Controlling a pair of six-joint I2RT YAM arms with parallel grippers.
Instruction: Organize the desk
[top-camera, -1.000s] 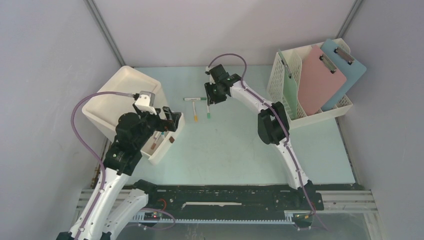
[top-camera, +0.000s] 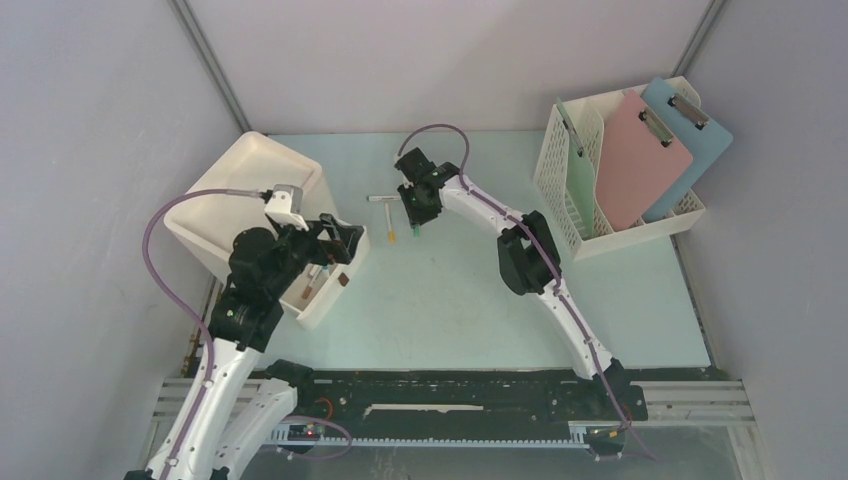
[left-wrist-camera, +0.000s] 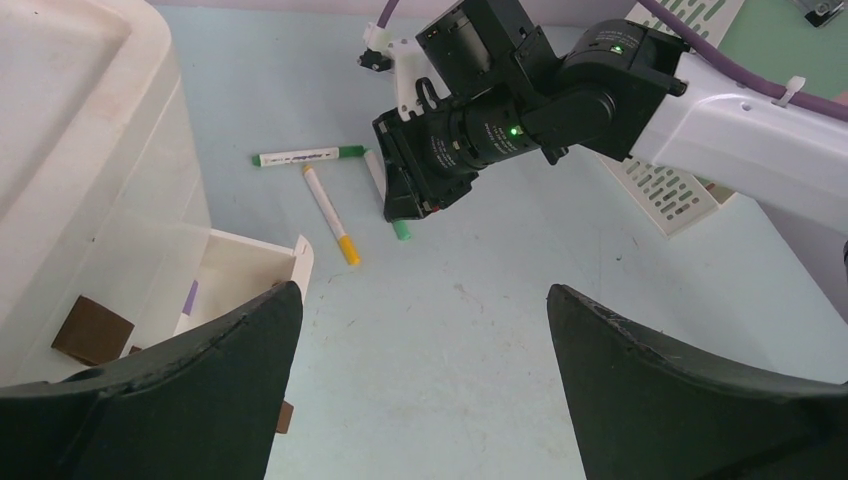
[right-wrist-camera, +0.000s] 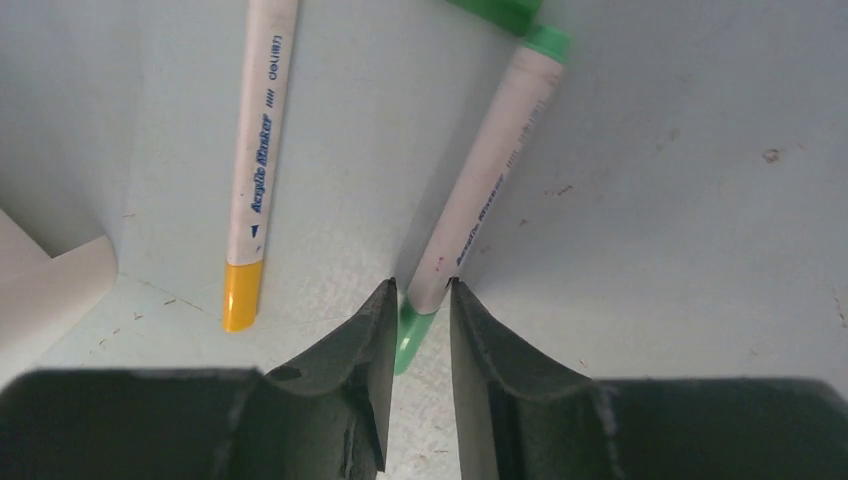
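Observation:
Three markers lie on the desk (top-camera: 450, 300): a green-capped one lying crosswise (left-wrist-camera: 300, 157), a yellow-capped one (left-wrist-camera: 329, 213), and a lighter green one (right-wrist-camera: 490, 170). My right gripper is down at the lighter green marker, fingertips either side of its green end; whether they grip it is unclear. My left gripper hangs open over the white open drawer box (top-camera: 300, 298), which holds a few items, at the left.
A white perforated rack (top-camera: 630, 232) with green, pink and blue clipboards stands at the right. A white bin (top-camera: 240, 150) is at the back left. The middle and front of the desk are clear.
My right gripper has moved leftward and slightly toward the front, onto the lighter green marker. The left arm has barely moved.

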